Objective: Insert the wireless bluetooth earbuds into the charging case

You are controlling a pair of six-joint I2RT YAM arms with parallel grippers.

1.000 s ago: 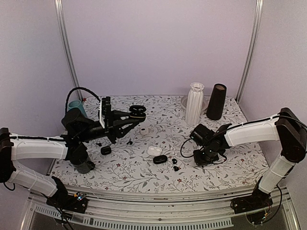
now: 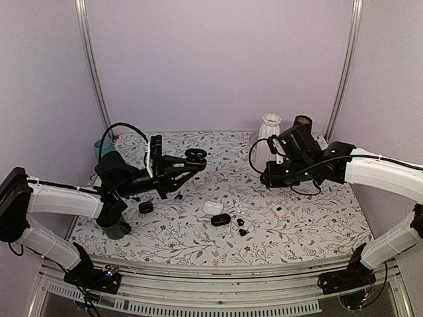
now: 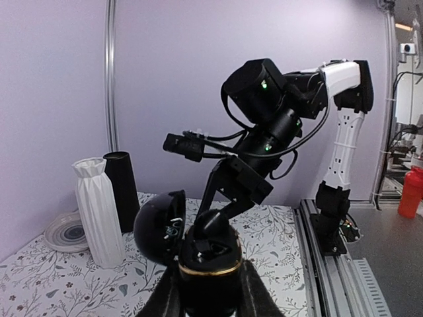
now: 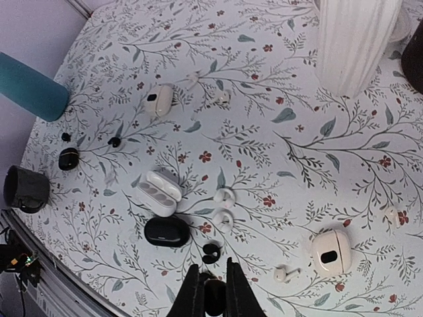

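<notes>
My left gripper (image 2: 188,170) is raised over the left part of the table, shut on a black charging case (image 2: 196,157). In the left wrist view the case stands with its lid (image 3: 157,228) open, and a gold line runs round its base (image 3: 210,284). The inside of its slots is hard to make out. My right gripper (image 2: 267,179) is up off the table, right of the case and apart from it. Its fingers are closed on a small black earbud (image 4: 214,297), seen in the right wrist view; most of the earbud's shape is hidden.
A closed black case (image 4: 166,232), loose black earbuds (image 4: 211,252), an open white case (image 4: 159,192) and closed white cases (image 4: 332,253) lie on the table. A white vase (image 2: 268,140) and a dark vase (image 2: 303,121) stand at the back right.
The right arm has risen from near the tabletop, and its gripper has moved up and slightly left. My left gripper, with the case, has shifted slightly right and a little lower.
</notes>
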